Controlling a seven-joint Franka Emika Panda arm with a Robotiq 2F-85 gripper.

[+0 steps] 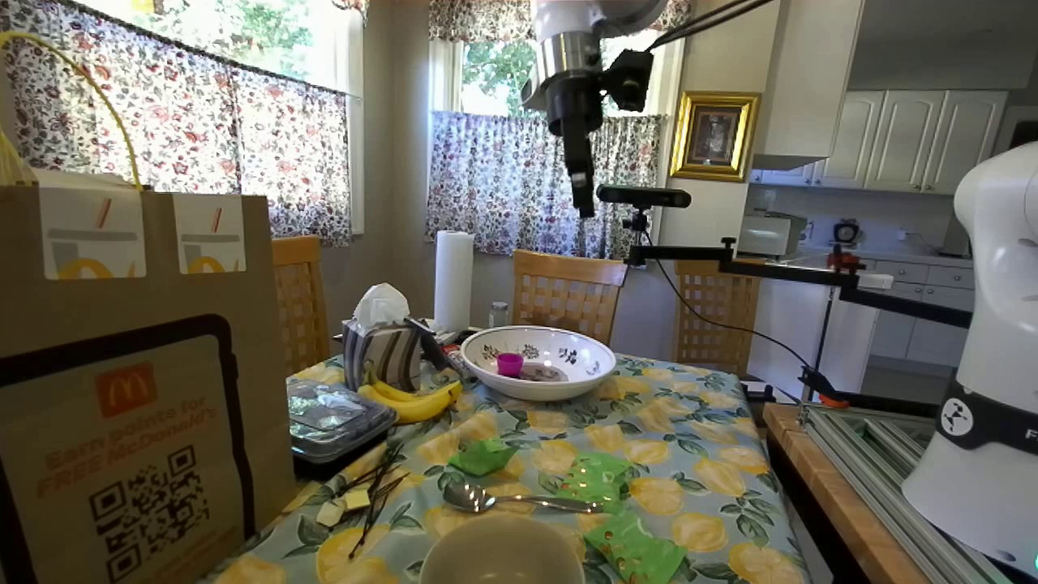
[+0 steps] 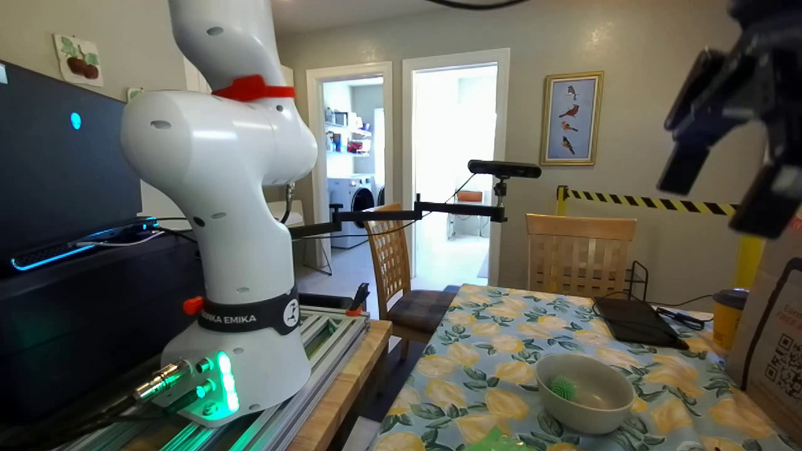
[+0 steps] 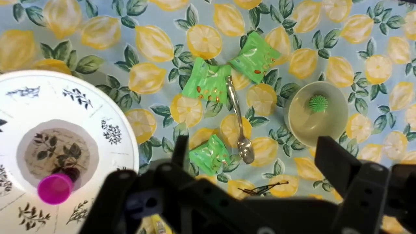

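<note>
My gripper stands open high above the table, its two fingers far apart and nothing held. Seen from above, a metal spoon and three green packets, one at the back, one beside the spoon's handle and one by its bowl end, lie below it. A beige bowl with a spiky green ball inside is on the right. On the left, a large white patterned bowl holds a magenta cup.
Bananas, a striped tissue box, a clear-lidded container and a tall paper bag line one side of the table. Dark thin sticks lie near the spoon. A camera arm reaches beyond the table.
</note>
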